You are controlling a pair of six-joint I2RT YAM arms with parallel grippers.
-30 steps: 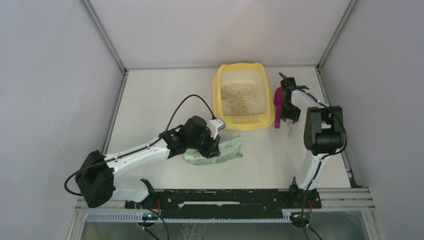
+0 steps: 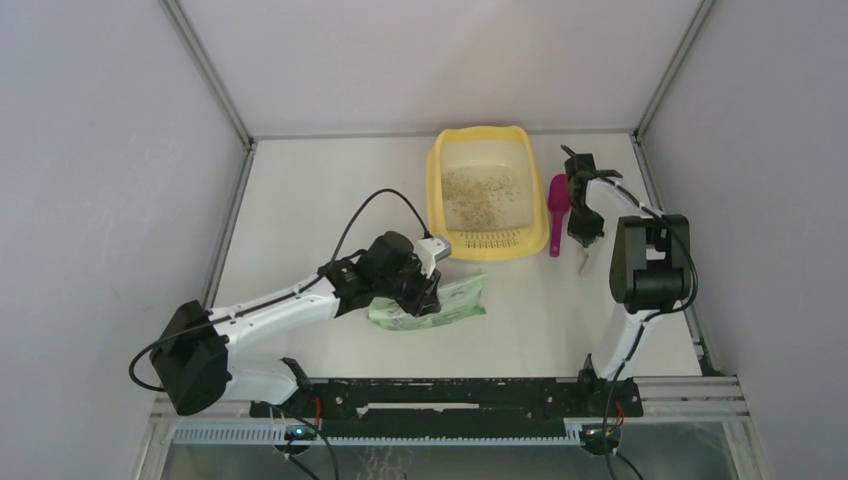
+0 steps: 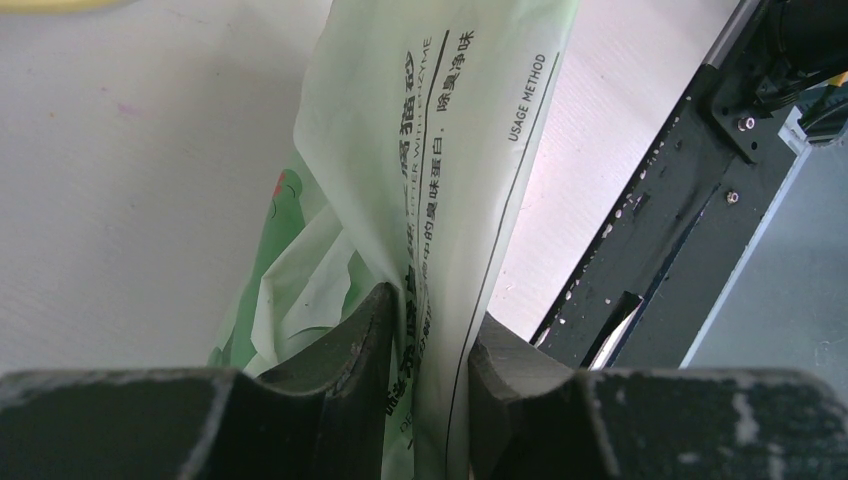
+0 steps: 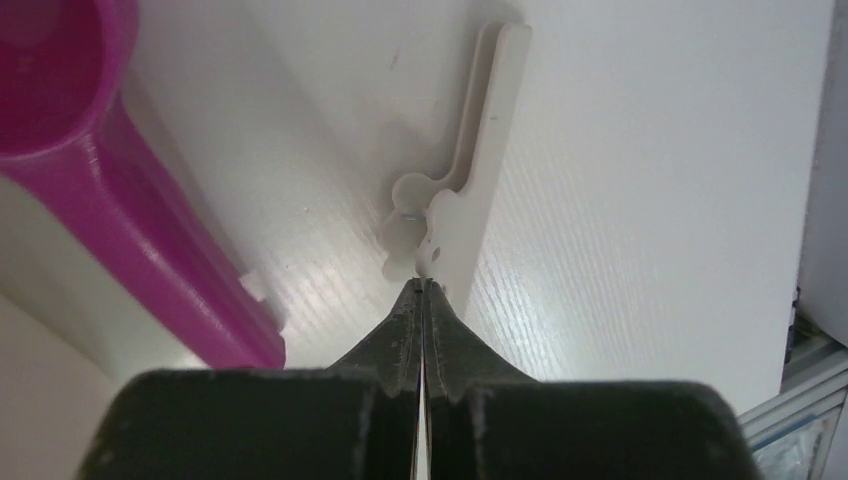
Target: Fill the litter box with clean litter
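A green and white litter bag [image 2: 460, 303] lies on the table in front of the yellow litter box [image 2: 436, 195]. In the left wrist view, the printed bag [image 3: 440, 150] fills the space between the fingers of my left gripper; whether they press on it I cannot tell. My right gripper is shut, low over the table, with no gap between its fingertips. A white clip [image 4: 492, 140] lies just beyond those tips, its near end partly hidden by them. Grains of litter cover part of the box's floor.
A magenta scoop [image 2: 555, 225] lies between the litter box and my right gripper, close to both. Bare table is left at the far left and at the front right.
My right gripper has shifted slightly to the right, a little away from the scoop. The clip seems to have shifted slightly right too. The left arm and the bag look unmoved.
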